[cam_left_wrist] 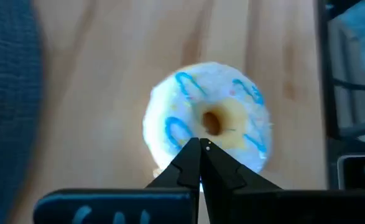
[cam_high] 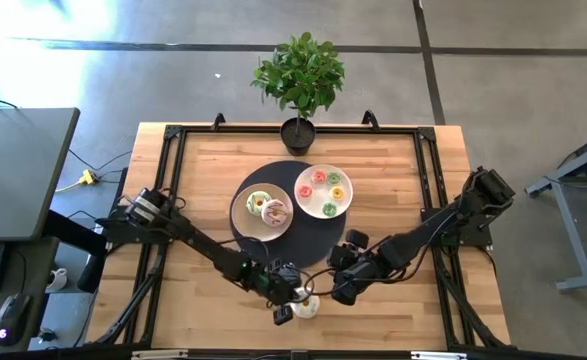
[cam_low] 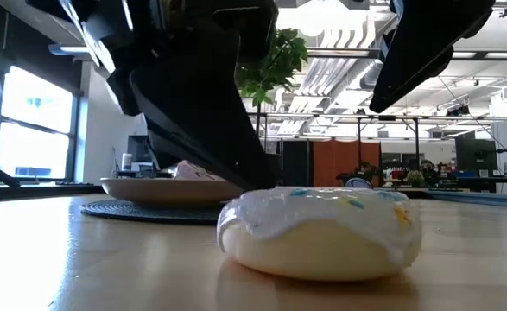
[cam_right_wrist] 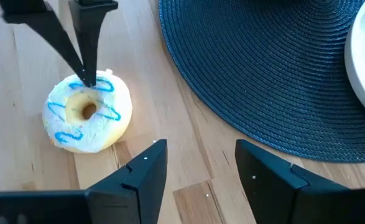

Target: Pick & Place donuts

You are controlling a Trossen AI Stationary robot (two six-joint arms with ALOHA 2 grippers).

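A large white-iced donut with blue squiggles [cam_left_wrist: 163, 124] lies flat on the wooden table near its front edge. My left gripper is shut with nothing between its fingers, its tips over the near side of that donut. In the right wrist view the left fingertips [cam_right_wrist: 90, 81] meet at the icing beside the hole of the donut [cam_right_wrist: 117, 109]. My right gripper stands open and empty over bare wood, to the right of the donut. Two large donuts [cam_high: 275, 213] rest on the beige plate [cam_high: 243, 228]; several small coloured ones sit on the white plate [cam_high: 318, 196].
Both plates stand on a dark round mat [cam_high: 318, 240] mid-table. A potted plant [cam_high: 298, 130] is behind them, at the back edge. Both arms meet closely above the front middle, while the table's front left and front right are clear.
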